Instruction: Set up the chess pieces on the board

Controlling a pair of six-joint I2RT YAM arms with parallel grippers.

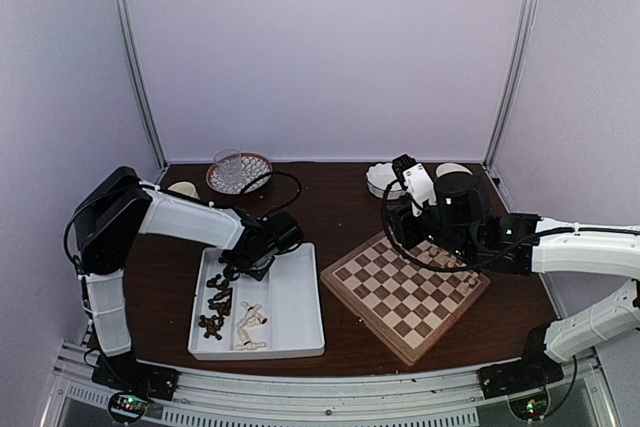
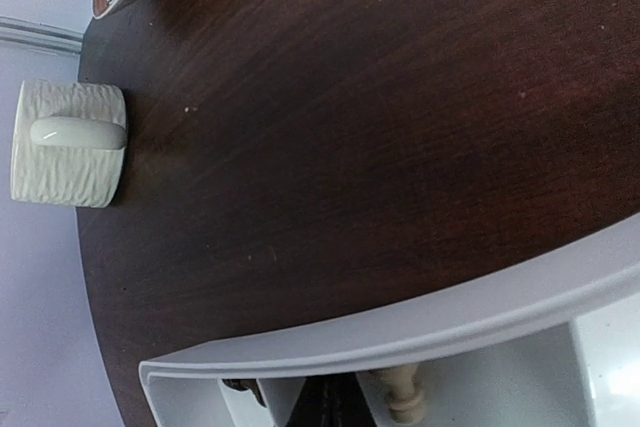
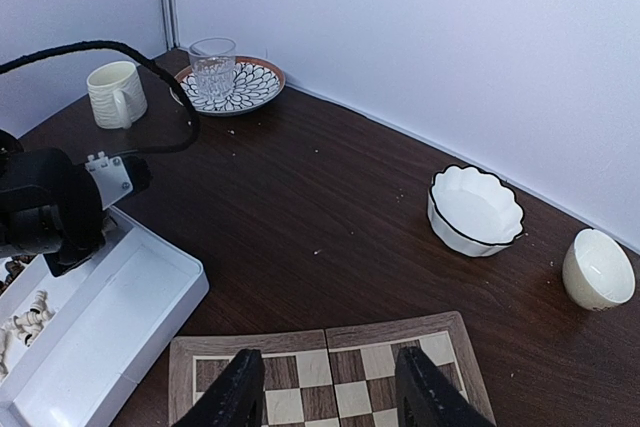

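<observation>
My left gripper is shut at the bottom of the left wrist view, its fingers pressed together with nothing between them. Just right of the fingers, a white chess piece [image 2: 405, 394] lies in the white tray [image 2: 380, 345], outside the grip and partly hidden by the rim. Dark pieces [image 1: 217, 302] and white pieces [image 1: 250, 328] lie in separate compartments of that tray in the top view. The chessboard [image 1: 378, 297] rests on the table to the right, several pieces on its far right side. Above the board, my right gripper is open and empty.
A mug [image 3: 117, 95] and a patterned plate [image 3: 275, 87] holding a glass [image 3: 212, 69] stand behind the tray. At the back right are a scalloped bowl [image 3: 475, 209] and a white cup [image 3: 598, 269]. The tray's right compartment [image 1: 292, 297] looks empty.
</observation>
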